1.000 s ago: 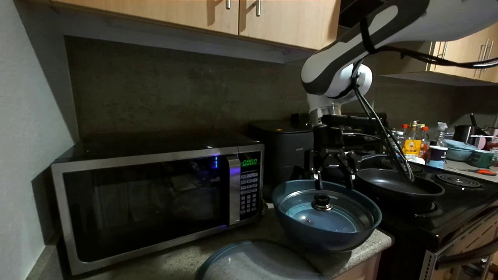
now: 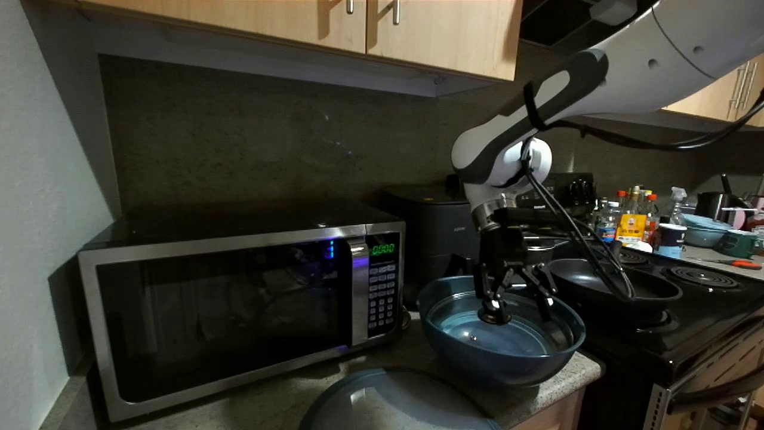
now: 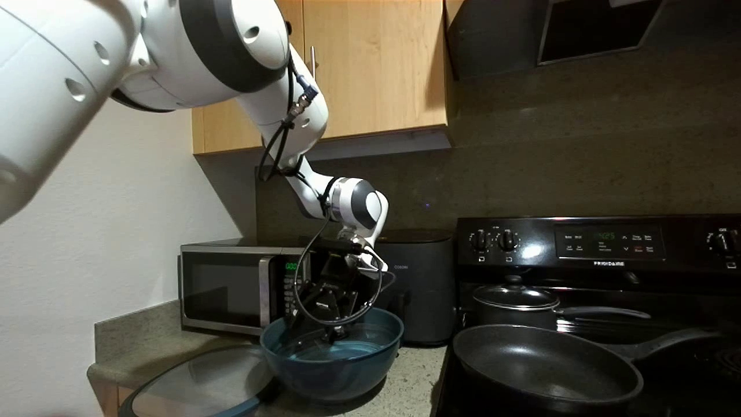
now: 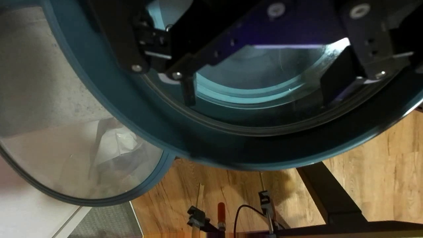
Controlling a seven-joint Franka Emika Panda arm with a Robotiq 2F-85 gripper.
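A glass lid (image 2: 519, 338) with a dark knob (image 2: 495, 316) lies inside the large blue bowl (image 2: 476, 362) on the counter. My gripper (image 2: 517, 301) reaches down into the bowl, open, its fingers spread. In exterior view 1 one finger overlaps the top of the knob, and the other stands off to the right; whether either touches it I cannot tell. From exterior view 2, the gripper (image 3: 321, 325) appears inside the rim. Wide-apart fingertips (image 4: 188, 93) show over the lid in the wrist view, where the knob is hidden.
Another clear, blue-rimmed lid (image 2: 394, 405) lies at the counter front beside the bowl. A microwave (image 2: 236, 308) stands to the left and a dark appliance (image 3: 420, 288) behind. To the right, a frying pan (image 3: 549, 361) and a lidded pot (image 3: 515, 299) occupy the stove.
My gripper has come down into the bowl and tilted, bringing its fingers to the knob's height. The bowl and its lid look unmoved.
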